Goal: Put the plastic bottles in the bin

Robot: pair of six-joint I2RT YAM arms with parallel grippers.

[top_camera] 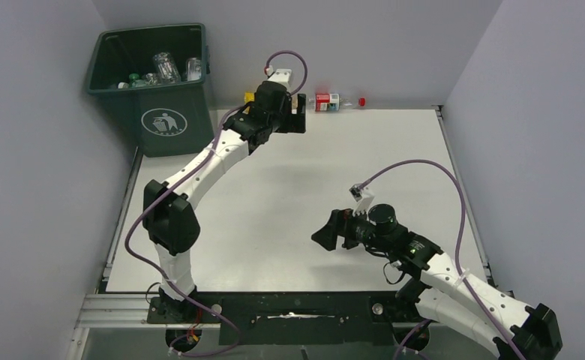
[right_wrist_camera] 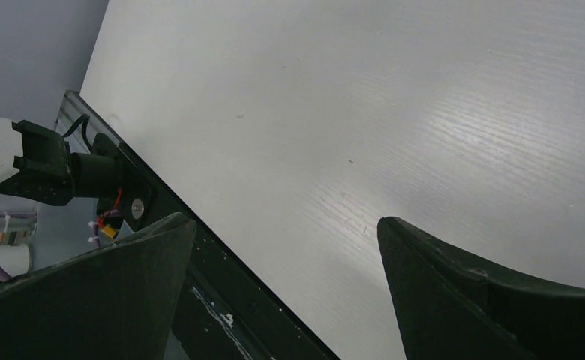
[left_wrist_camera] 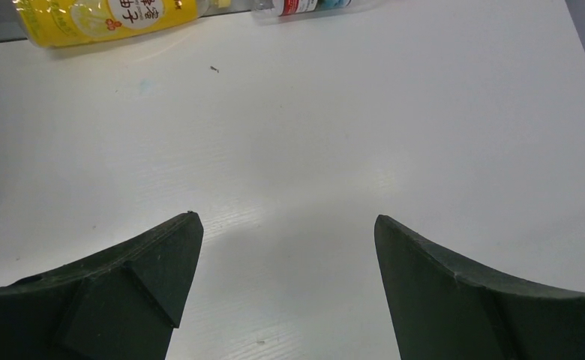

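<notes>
A yellow bottle (left_wrist_camera: 109, 22) and a clear bottle with a red label (top_camera: 327, 102) lie along the back edge of the white table (top_camera: 289, 180). The green bin (top_camera: 147, 124) at back left holds several bottles. My left gripper is open over the back of the table, empty, with both bottles beyond its fingertips; from the top it mostly hides the yellow bottle. My right gripper is open and empty over the front right half of the table.
The middle of the table is clear. Walls stand at left, back and right, and a dark rail (top_camera: 304, 330) runs along the front edge.
</notes>
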